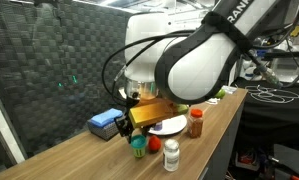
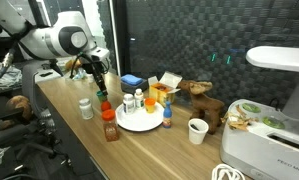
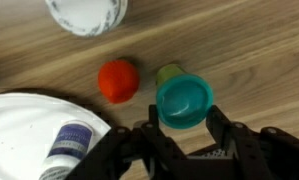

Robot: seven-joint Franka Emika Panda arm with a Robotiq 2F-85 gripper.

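Note:
In the wrist view a small container with a round teal top [image 3: 184, 98] sits between the fingers of my gripper. A bit of its yellow-green body [image 3: 169, 73] shows past the top. My gripper is shut on it, one dark finger on each side. Exterior view 1 has the teal container [image 1: 139, 146] under the white arm, at or just above the wooden table; the exact gap cannot be told. Part of the gripper [image 1: 137, 128] is hidden there by a gold-coloured block on the arm.
A red-topped item [image 3: 118, 80] stands close beside the held container, with a white-lidded jar [image 3: 86, 14] beyond. The white plate [image 2: 139, 122] carries several bottles. A blue box [image 1: 106, 123] lies behind. Bare table [image 1: 74, 158] stretches left in exterior view 1.

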